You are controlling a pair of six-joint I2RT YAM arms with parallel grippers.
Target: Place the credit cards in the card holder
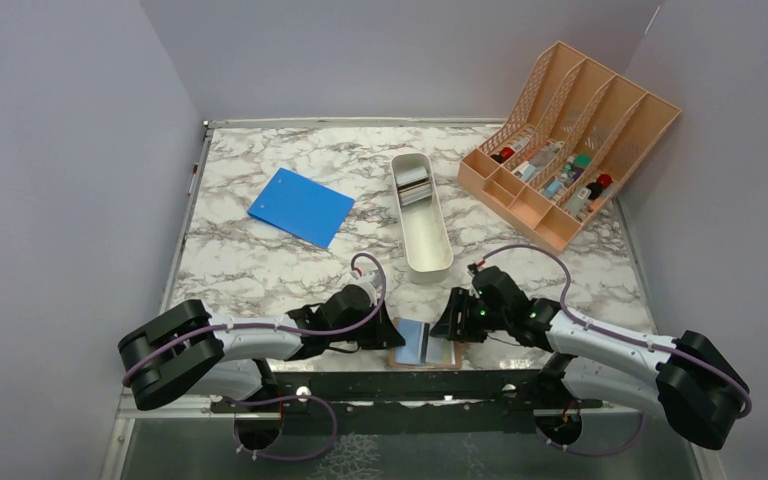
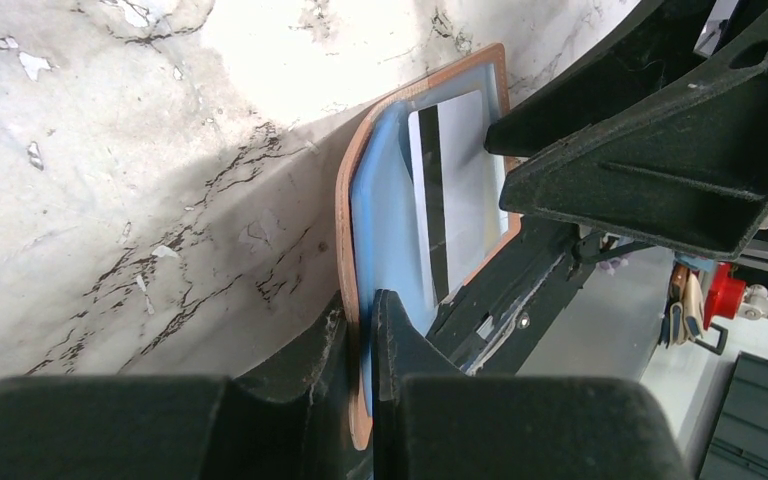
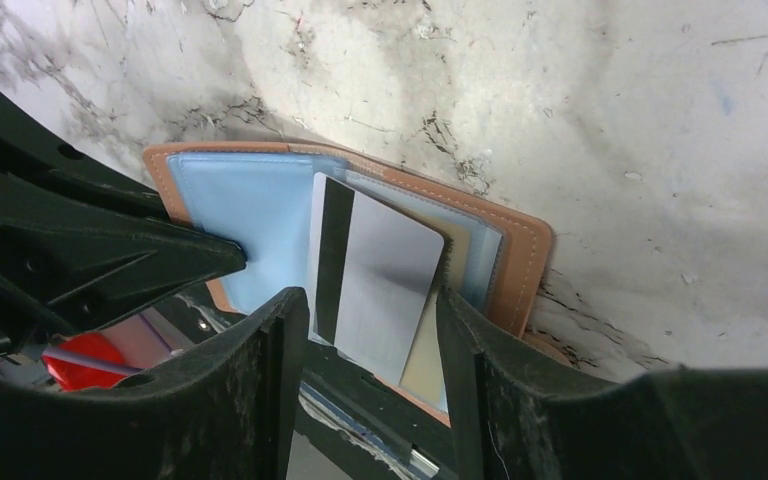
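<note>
The open card holder [image 1: 405, 340] has a brown border and blue inner pockets, and lies at the table's front edge. My left gripper is shut on its left cover, which stands up curved between the fingers. A white card with a black stripe [image 3: 385, 275] lies across the holder's middle, over the right-hand side. Beneath it, a beige card [image 3: 435, 345] shows along the right. My right gripper is open over the white card, one fingertip near each long side; whether they touch it cannot be told.
A white tray [image 1: 428, 245] farther back holds several more cards [image 1: 414, 186] at its far end. A blue folder [image 1: 302, 207] lies back left. An orange rack [image 1: 520, 205] with bottles stands back right. Marble between them is clear.
</note>
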